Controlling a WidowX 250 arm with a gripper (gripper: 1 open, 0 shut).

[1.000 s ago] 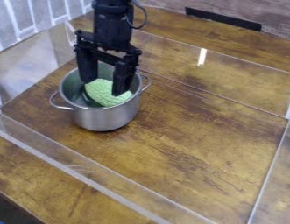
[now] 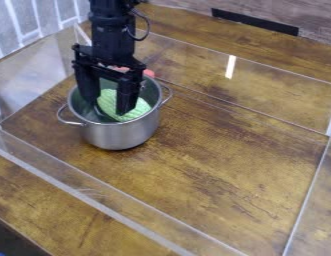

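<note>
My black gripper (image 2: 106,88) is lowered into a steel pot (image 2: 120,134) at the left of the camera view, its fingers pointing down and standing apart. A light green, ridged object (image 2: 129,108) lies inside the pot, partly hidden behind the gripper. Whether the fingers touch it is not clear.
A small red item (image 2: 149,73) shows behind the pot. The wooden table (image 2: 235,160) is bare to the right and in front. Clear panels or their reflections run along the left and right edges.
The gripper has shifted slightly to the left within the pot, and its fingers have changed angle. The pot stays in place.
</note>
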